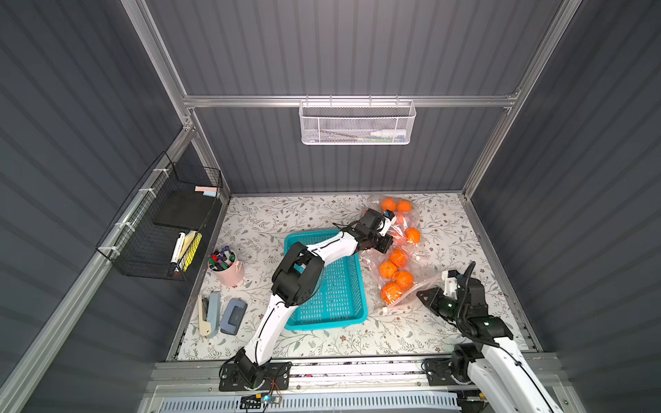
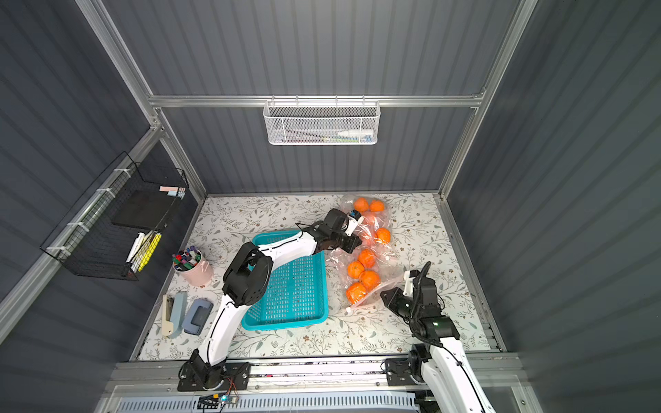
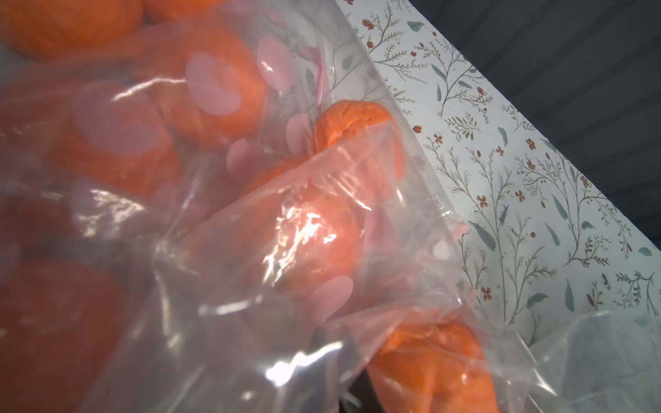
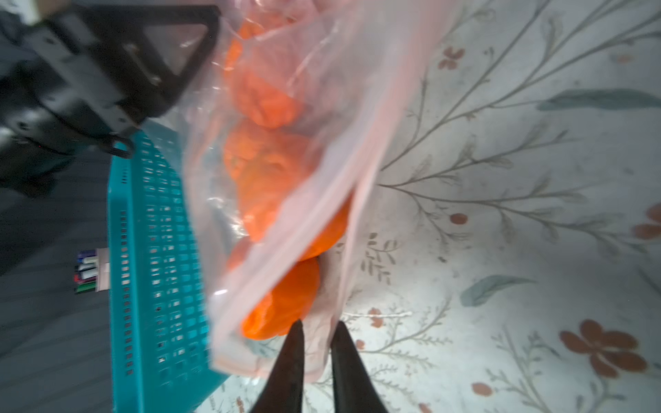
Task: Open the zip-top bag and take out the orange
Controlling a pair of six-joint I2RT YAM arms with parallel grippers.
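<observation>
A clear zip-top bag (image 1: 375, 270) with several oranges (image 1: 402, 278) lies right of the teal basket. My left gripper (image 1: 389, 230) is over the bag's middle, shut on its film; in the left wrist view an orange (image 3: 433, 371) lies close beside one dark finger (image 3: 361, 395), and crumpled film hides the rest of the fingers. At the bag's near end, beside its pale mouth edge (image 4: 275, 275), is my right gripper. Its fingers stand slightly apart, with film close between and in front of them. In the right wrist view, oranges show through the bag's clear film.
The teal basket (image 1: 362, 292) is empty where visible, and the left arm reaches across it. A pen cup (image 1: 232, 274) and staplers stand at the far left. Bare patterned table lies right of the bag.
</observation>
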